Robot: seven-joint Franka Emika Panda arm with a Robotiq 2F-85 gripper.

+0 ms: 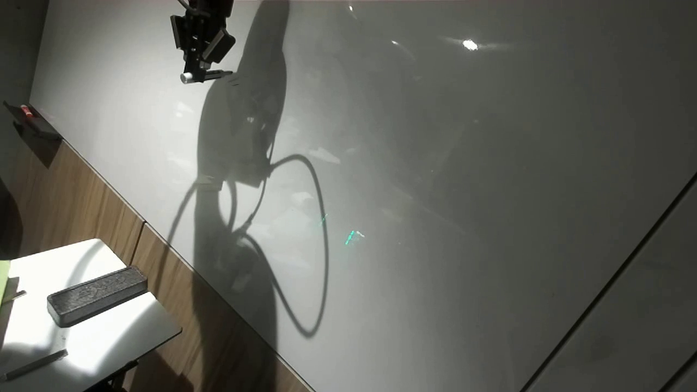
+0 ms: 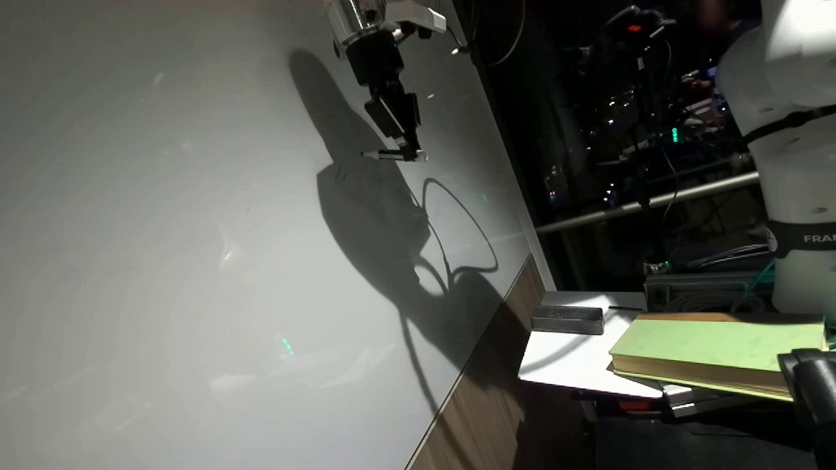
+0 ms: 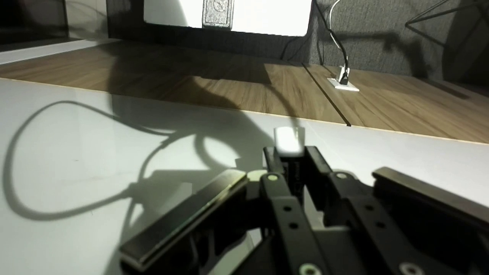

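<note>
A dark marker with a white end is held crosswise between the fingertips of my gripper, near the top left in exterior view 1. My gripper is shut on it, and the narrow tip of the marker points at the whiteboard. A few short dark strokes show on the board just beyond the tip. Whether the tip touches the surface, I cannot tell. In the wrist view the marker's white end faces the camera, and its writing tip is hidden.
A dark eraser block lies on a white side table, with a green book beside it. A small black tray with a red item sits at the board's edge. Much of the board is bare.
</note>
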